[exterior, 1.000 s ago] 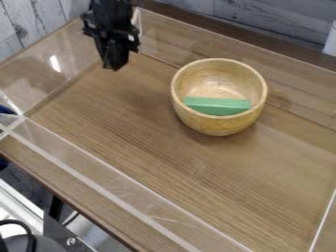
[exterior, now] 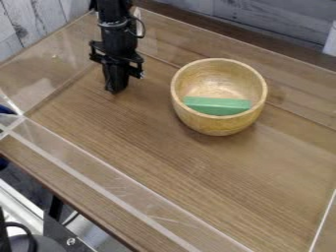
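Observation:
My gripper (exterior: 116,81) hangs at the upper left of the table (exterior: 171,187), low over the wood, shut, with nothing visible between its dark fingers. To its right stands a round tan bowl (exterior: 218,74) with a green block (exterior: 219,104) lying inside it.
The near and right parts of the table are clear wood. A white panelled wall (exterior: 250,15) runs behind the table. Dark cables (exterior: 19,236) show at the lower left corner, and a clear strip lies along the left side.
The arm has come down and toward the viewer from the back of the table, left of the bowl. The bowl and green block have not visibly moved.

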